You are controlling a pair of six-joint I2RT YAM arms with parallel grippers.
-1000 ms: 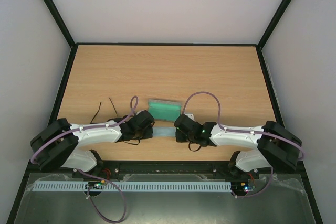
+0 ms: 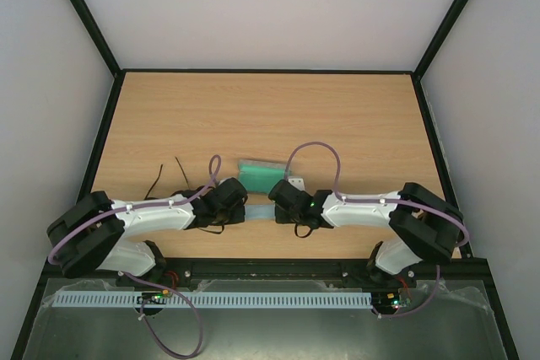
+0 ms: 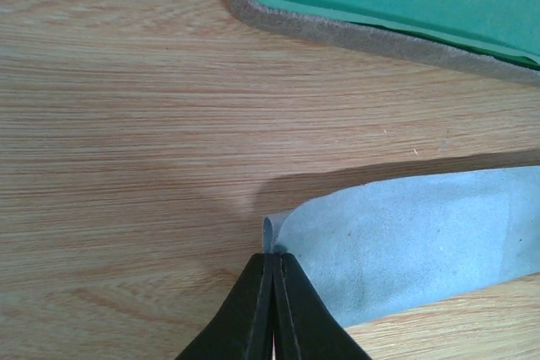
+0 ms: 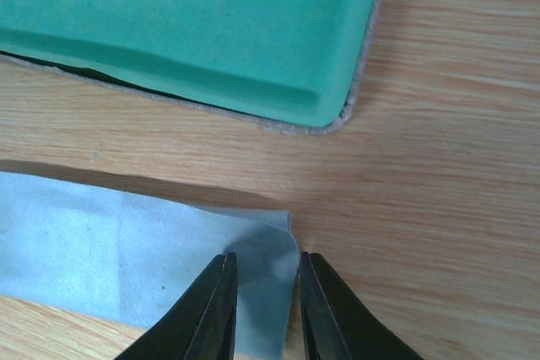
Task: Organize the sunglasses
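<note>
A folded pale blue cloth [image 3: 405, 242] lies on the wood between my two grippers, below the green open case [image 2: 261, 176]. My left gripper is shut at the cloth's left end, its tips against the folded edge; whether cloth is pinched between them is unclear. My right gripper stands part open over the cloth's right end [image 4: 253, 292], one finger on either side of the folded edge. Thin dark temple arms [image 2: 156, 176] stick out behind the left arm; the rest of that object is hidden.
The green case with its grey rim [image 4: 169, 31] sits just behind the cloth. The back and middle of the wooden table [image 2: 270, 107] are clear. Both arms fill the front edge.
My right arm has moved left, toward the cloth's right end. The left arm has stayed in place.
</note>
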